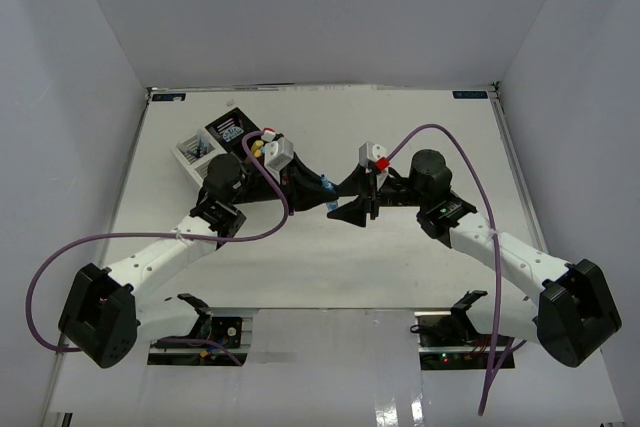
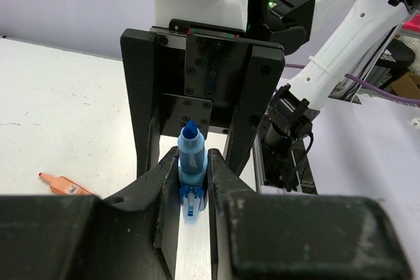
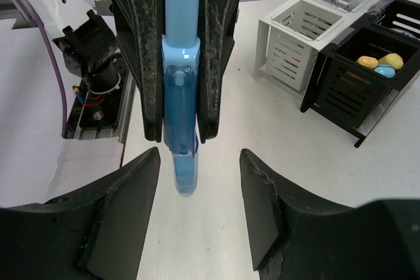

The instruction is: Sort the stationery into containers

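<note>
Between the two arms, near the middle of the top view, my left gripper (image 1: 326,191) is shut on a blue marker (image 2: 191,168), held upright in the left wrist view. My right gripper faces it, fingers apart on either side of the marker's lower part, not closed on it. An orange marker (image 2: 69,185) lies on the table in the left wrist view. In the right wrist view a white container (image 3: 291,60) and a black container (image 3: 343,92) stand behind, the black one holding yellow and blue pieces (image 3: 386,67).
The containers stand at the back left of the table (image 1: 350,267) in the top view, partly hidden by my left arm. The front and right of the table look largely clear. Grey walls bound the sides and back.
</note>
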